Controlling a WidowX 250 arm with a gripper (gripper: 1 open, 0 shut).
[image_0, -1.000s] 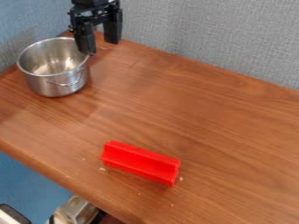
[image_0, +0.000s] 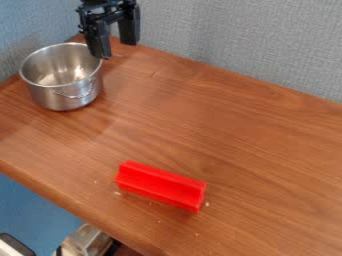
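Note:
My black gripper (image_0: 114, 38) hangs at the top left of the view, fingers apart and pointing down, with nothing seen between them. Just below and to its left, a steel pot (image_0: 62, 85) stands on the wooden table. A red rectangular block (image_0: 160, 185) lies at an angle on the table's front part, well away from the gripper.
The wooden table (image_0: 247, 145) is clear in the middle and right. Grey padded walls (image_0: 241, 45) bound the back and left. At the bottom left, past the table's edge, a metal fixture (image_0: 84, 242) shows on blue ground.

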